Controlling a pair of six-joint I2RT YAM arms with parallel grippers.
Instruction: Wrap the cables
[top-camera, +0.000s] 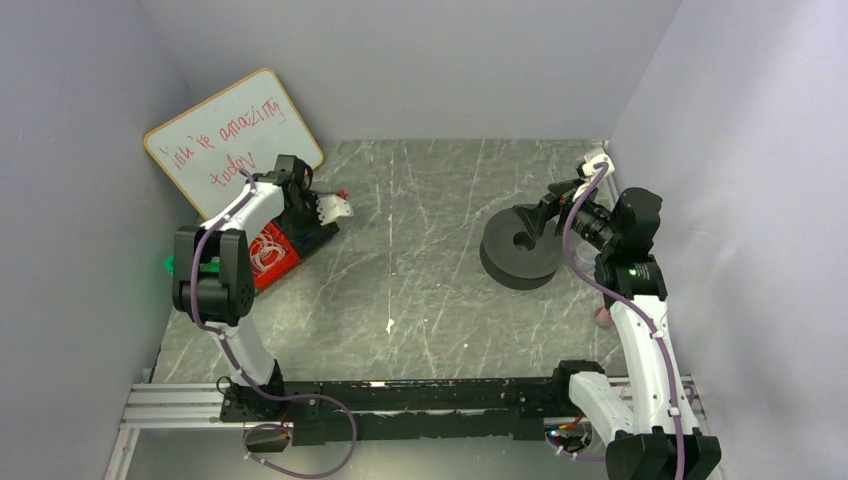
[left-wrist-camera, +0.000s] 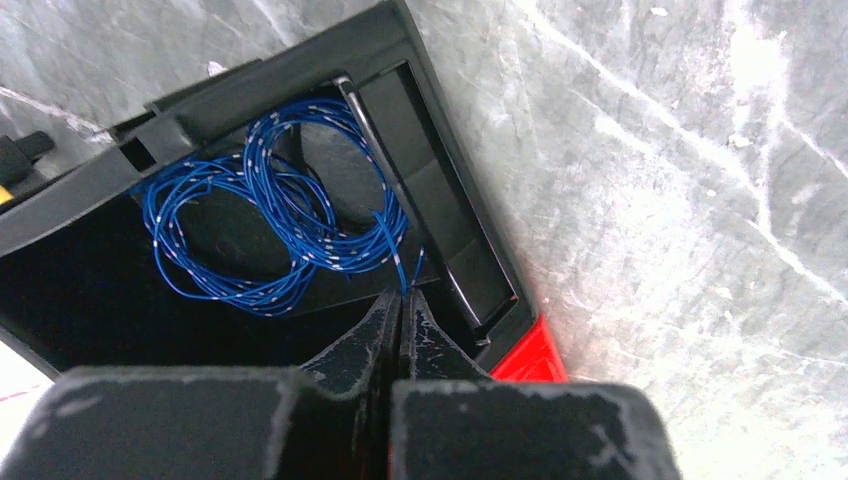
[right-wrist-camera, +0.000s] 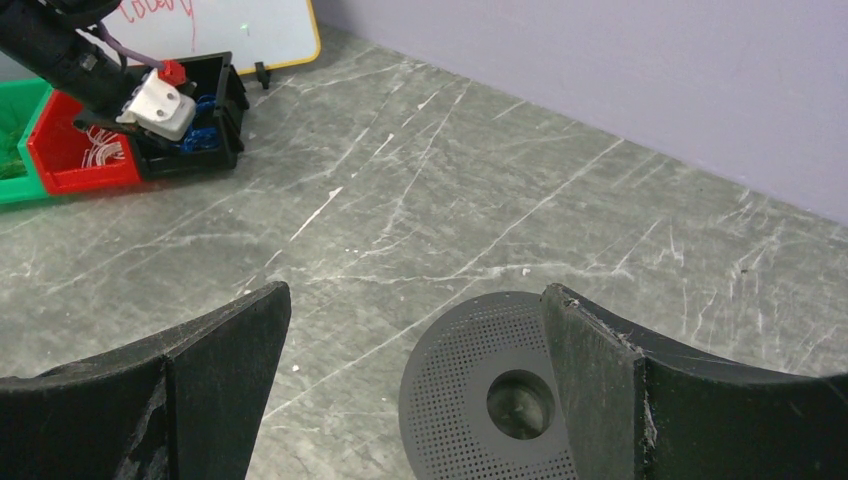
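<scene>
Coiled blue cables (left-wrist-camera: 290, 195) with pale flecks lie inside the black bin (left-wrist-camera: 520, 312) in the left wrist view. Over that bin, my left gripper points down, its fingertips closed on a strand of the blue cable at the coil's edge. The rest of the coil still rests in the bin. Far to the right, my right gripper hangs open above a round dark grey disc (right-wrist-camera: 460, 390) with a hole in its middle. Nothing is between its fingers.
Beside the black bin stand a red bin (right-wrist-camera: 75, 178) holding white cables (right-wrist-camera: 103, 147) and a green bin (right-wrist-camera: 15, 190). A whiteboard with red writing (top-camera: 235, 135) leans behind them. The grey marble table is clear between the bins and the disc.
</scene>
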